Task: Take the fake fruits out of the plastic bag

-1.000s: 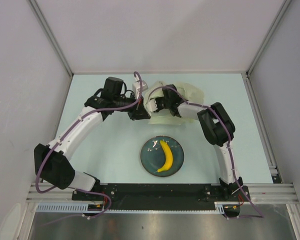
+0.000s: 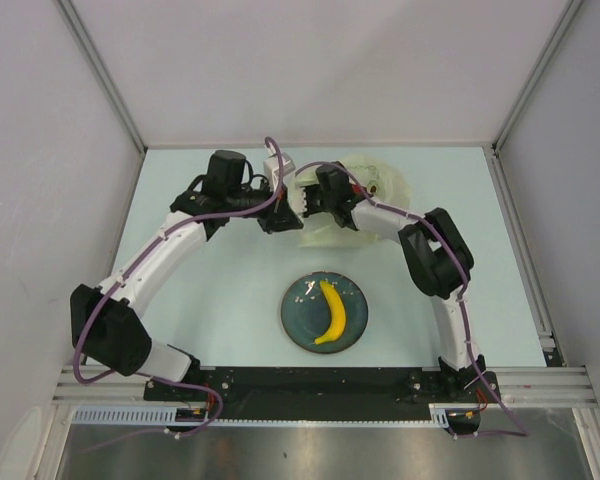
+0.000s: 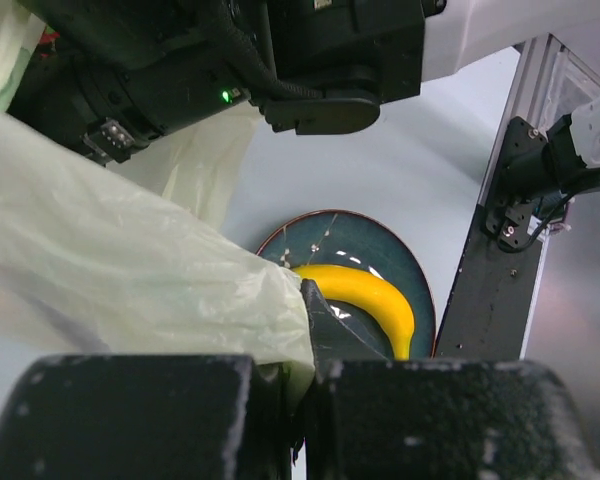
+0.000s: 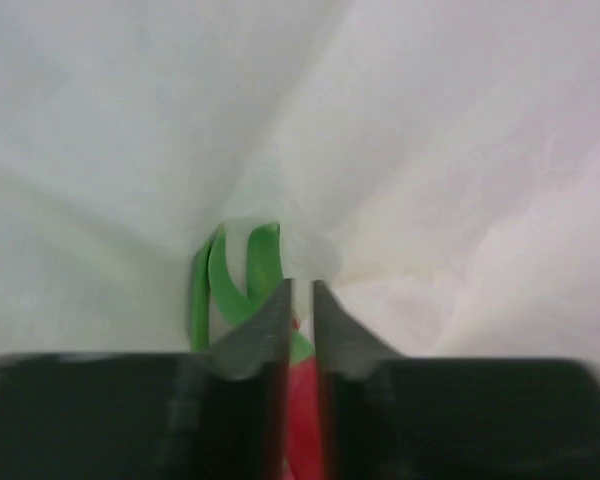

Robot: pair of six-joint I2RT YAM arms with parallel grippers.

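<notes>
The pale plastic bag (image 2: 385,175) lies at the back centre of the table. My left gripper is shut on its edge, a fold of the film running in between the fingers. Inside the bag's mouth is my right gripper (image 2: 310,200), its fingertips a small way apart. Just beyond them, in the right wrist view, shows a red fake fruit (image 4: 305,415) with green leaves (image 4: 265,265); it is partly covered by the blurred fingers, and no firm hold shows. A yellow fake banana (image 2: 331,310) rests on the dark plate (image 2: 298,325).
The plate stands in front of the bag, near the table's front edge. Both arms reach in from the sides, close together at the bag's mouth. White tabletop (image 2: 220,310) is bare to the left and right of the plate.
My right gripper has shifted a little left and forward within the bag, and the bag's right side has moved slightly. The left gripper stays almost in place. Banana and plate have not moved.
</notes>
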